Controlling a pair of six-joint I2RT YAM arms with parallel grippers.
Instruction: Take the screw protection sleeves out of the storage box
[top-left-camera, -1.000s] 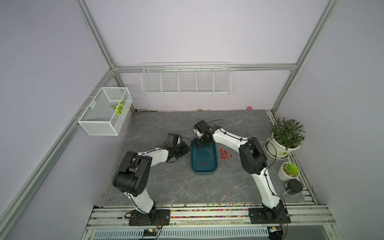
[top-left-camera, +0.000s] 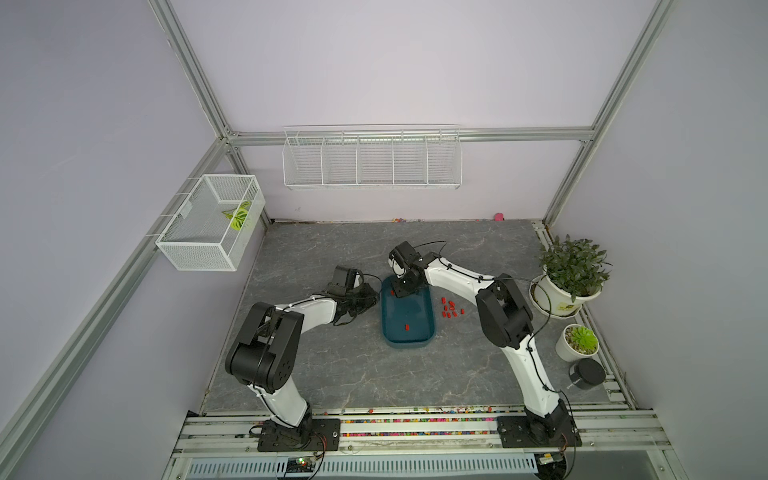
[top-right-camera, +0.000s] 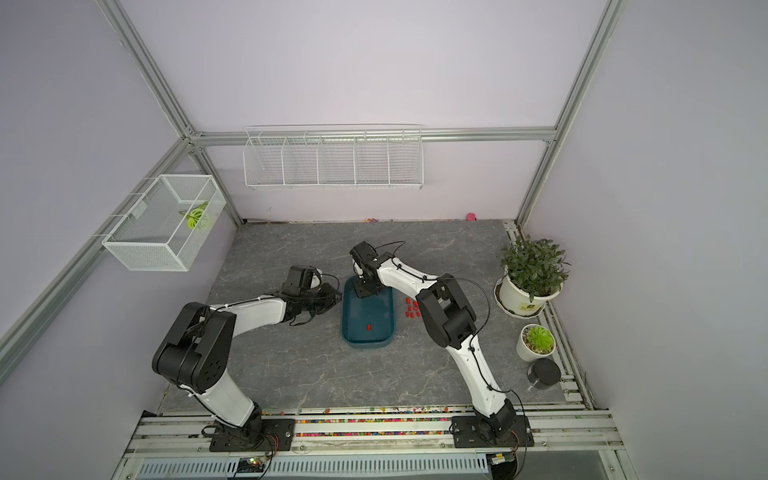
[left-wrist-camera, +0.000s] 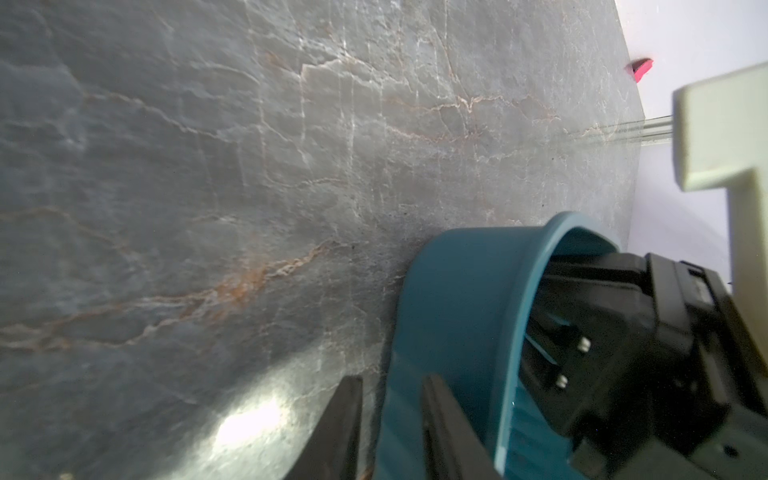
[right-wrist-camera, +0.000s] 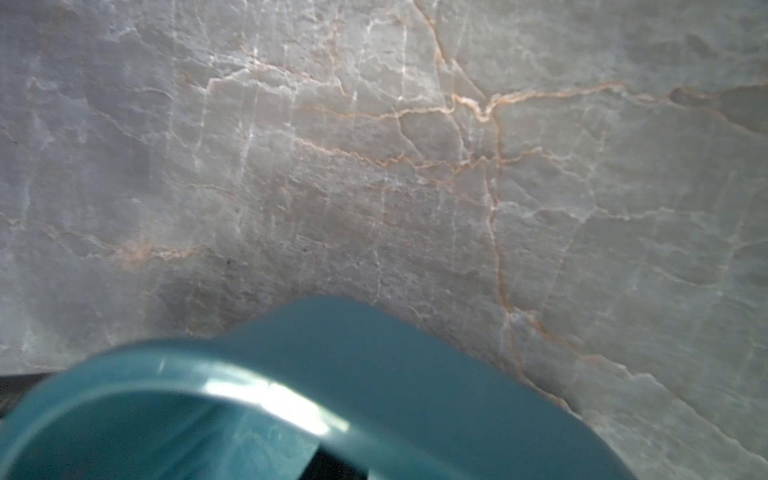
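The teal storage box (top-left-camera: 408, 344) stands mid-table. One red sleeve (top-left-camera: 406, 327) lies near its front end. A second red spot (top-left-camera: 392, 293), perhaps a sleeve, shows beside my right gripper (top-left-camera: 401, 291), which reaches down inside the back end. From the left wrist view, the right gripper's black body (left-wrist-camera: 608, 336) is behind the box wall; its fingertips are hidden. My left gripper is beside the box's left wall, with a narrow gap between its blurred fingers; whether anything is held there is unclear. Several red sleeves (top-left-camera: 449, 308) lie on the table right of the box.
Potted plants (top-left-camera: 568, 280) and a dark cup (top-left-camera: 587, 373) line the right side. A wire basket (top-left-camera: 212, 256) hangs on the left wall and a wire rack (top-left-camera: 372, 160) at the back. In front of the box, the table (top-left-camera: 408, 376) is clear.
The right arm has shifted only slightly, with its gripper still in the back end of the box. The left arm, the box and the sleeves look unmoved.
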